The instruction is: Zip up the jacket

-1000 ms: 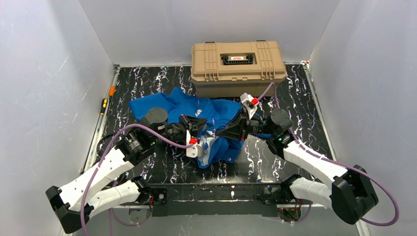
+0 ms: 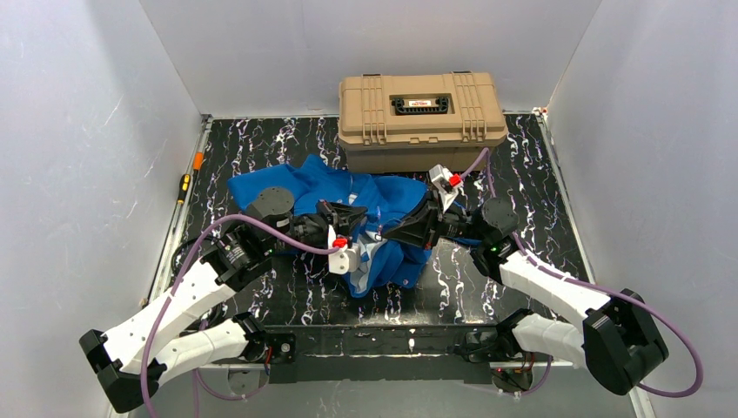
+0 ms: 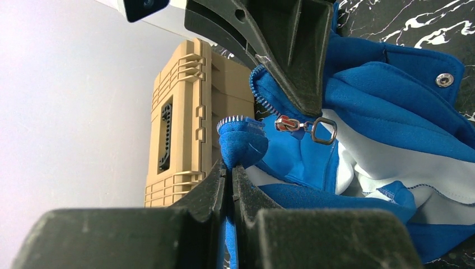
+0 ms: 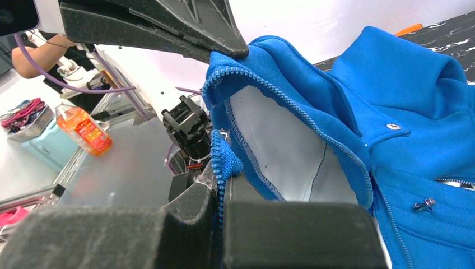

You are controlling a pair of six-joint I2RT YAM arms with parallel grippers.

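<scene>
The blue jacket lies rumpled on the marble board, its front lifted between the grippers. My left gripper is shut on a strip of zipper-edged fabric, which stands up from its fingertips. Beside it, my right gripper's fingers hold the other zipper edge, with the slider and metal pull ring hanging below them. In the right wrist view my right gripper is shut on the blue zipper tape. The two edges are apart in the left wrist view.
A tan hard case stands at the back of the board. Screwdrivers lie along the left edge. Bare board shows to the right and in front of the jacket.
My right arm shifted slightly over the last second, and the jacket's front between the grippers moved a little. The left arm is almost still.
</scene>
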